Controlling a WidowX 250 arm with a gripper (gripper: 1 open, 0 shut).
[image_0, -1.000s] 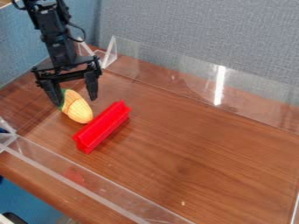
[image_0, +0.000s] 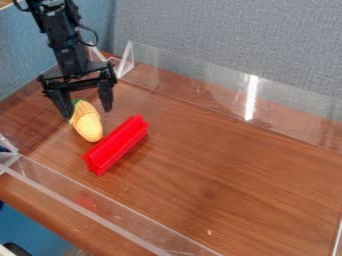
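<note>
My black gripper (image_0: 86, 96) hangs at the left of the tray, fingers open and spread, just above a yellow corn-like toy (image_0: 86, 122) with a bit of green at its upper end, partly hidden behind the gripper. A red rectangular block (image_0: 116, 144) lies diagonally on the wooden surface, to the right of and below the yellow toy.
The wooden floor (image_0: 241, 185) is clear across the middle and right. Transparent walls (image_0: 127, 224) border it at front, back and sides, with a blue-lit wall at left and a grey wall behind.
My gripper has shifted very slightly, staying open over the yellow toy. The toy has turned slightly, its lower end swinging left, and the red block looks about the same.
</note>
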